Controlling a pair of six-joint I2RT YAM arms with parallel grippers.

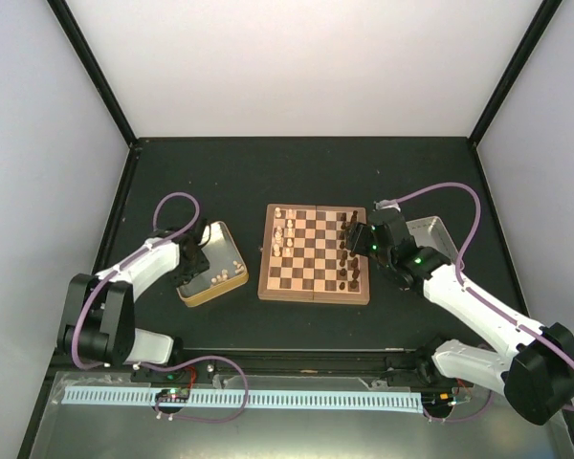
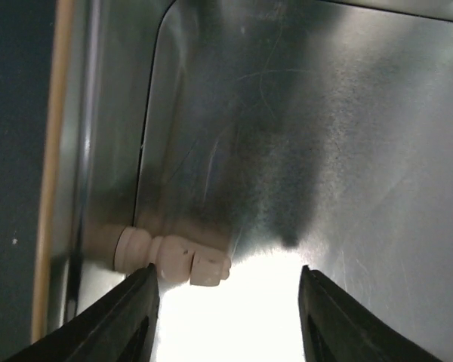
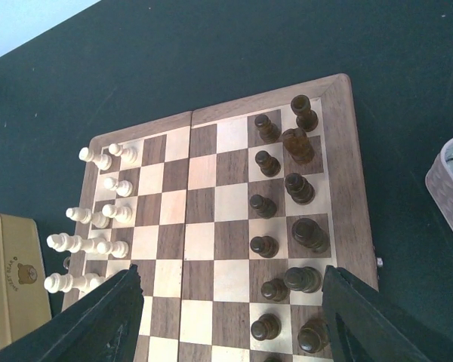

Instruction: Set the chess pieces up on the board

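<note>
The chess board (image 1: 314, 296) lies at the table's middle. Dark pieces (image 3: 309, 235) stand in two columns at its right side. Several white pieces (image 3: 118, 213) stand along the left side. On the left, a tray with a tan rim (image 1: 217, 295) holds more white pieces (image 1: 225, 275). My left gripper is over this tray, fingers apart and empty. Close by its left finger, a white piece (image 2: 174, 256) lies on its side against the tray wall. Above the board's right part is my right gripper, open, with no piece between its fingers.
A second, light tray (image 1: 430, 229) is at the right behind the right arm, partly hidden by it. Dark table surface (image 1: 268, 172) behind the board is clear. The board's central squares are empty.
</note>
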